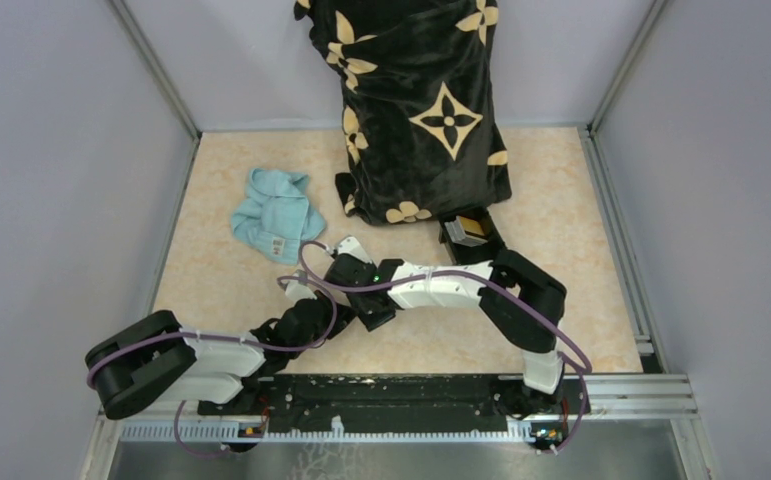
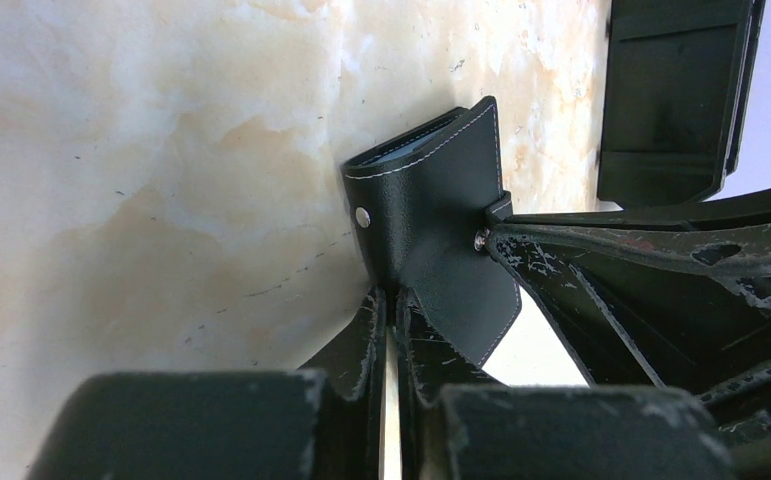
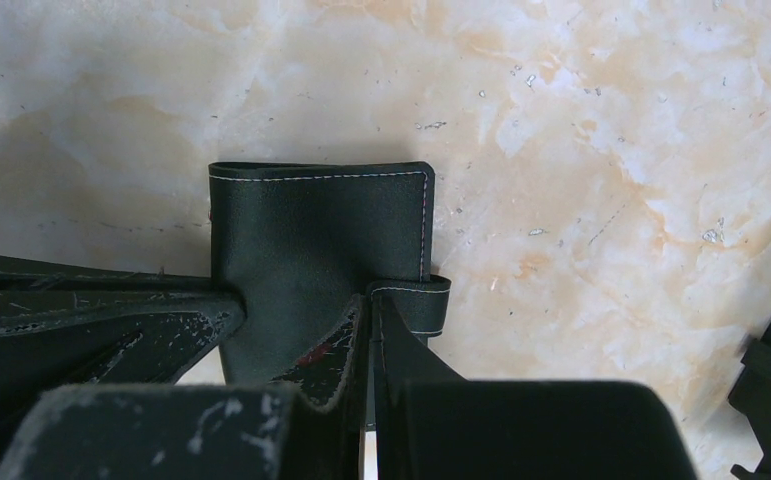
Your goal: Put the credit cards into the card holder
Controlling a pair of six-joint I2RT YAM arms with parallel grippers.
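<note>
The black leather card holder (image 1: 379,319) stands folded near the table's front, partly hidden under the arms from above. In the left wrist view, my left gripper is shut on the spine side of the holder (image 2: 421,215), below a round metal stud. My right gripper is shut, with its tips at the holder's strap (image 3: 416,303); whether the strap is pinched cannot be made out. White and yellow cards (image 1: 466,231) lie in the black box (image 1: 488,247) at the right.
A light-blue cloth (image 1: 276,213) lies at the back left. The large black patterned blanket (image 1: 426,130) fills the back middle, close against the box. Table surface is otherwise bare on the right side (image 1: 571,270).
</note>
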